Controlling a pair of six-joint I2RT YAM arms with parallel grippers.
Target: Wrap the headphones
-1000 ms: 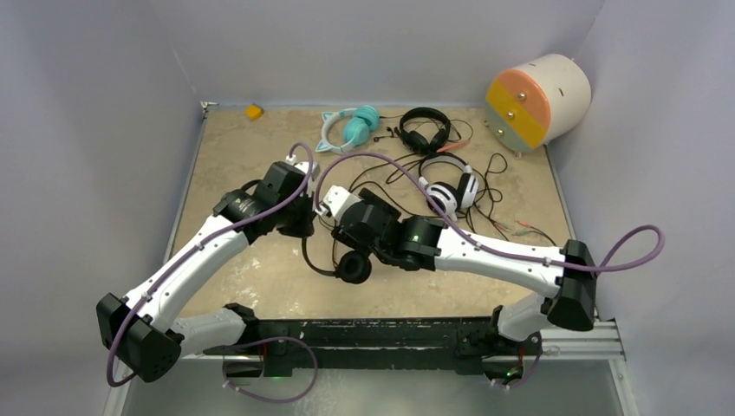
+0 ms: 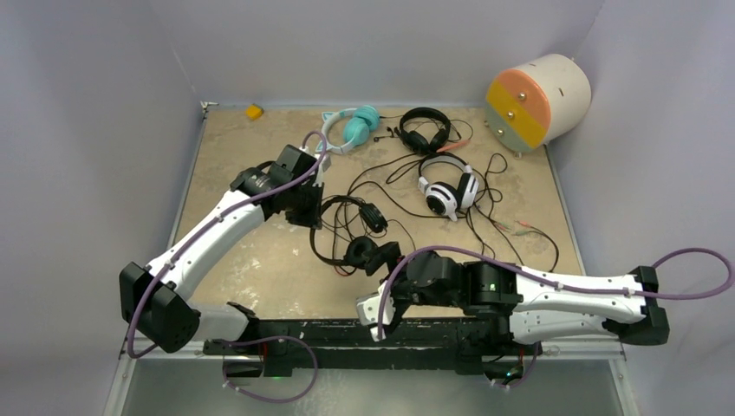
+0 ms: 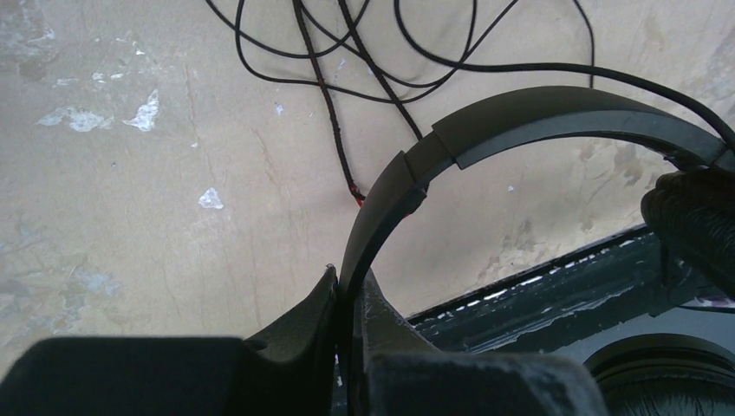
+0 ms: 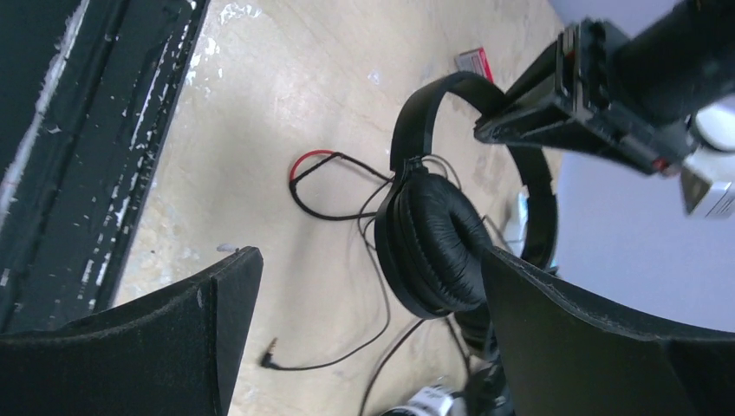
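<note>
My left gripper is shut on the thin black headband of the middle pair of headphones, with the band passing between its fingers in the left wrist view. The pair's far ear cup and near ear cup hang to the right of that gripper. At the near cup, my right gripper stands open with nothing held. In the right wrist view, a padded ear cup shows just beyond its spread fingers. A black cable with a red section lies on the table beneath.
Turquoise headphones, another black pair and a white-and-black pair lie farther back among tangled cables. A striped drum-shaped container stands back right, a yellow block back left. The left front tabletop is bare.
The right arm has drawn back from over the headphones to beside the near ear cup. My left gripper and the headphones have shifted slightly right and away.
</note>
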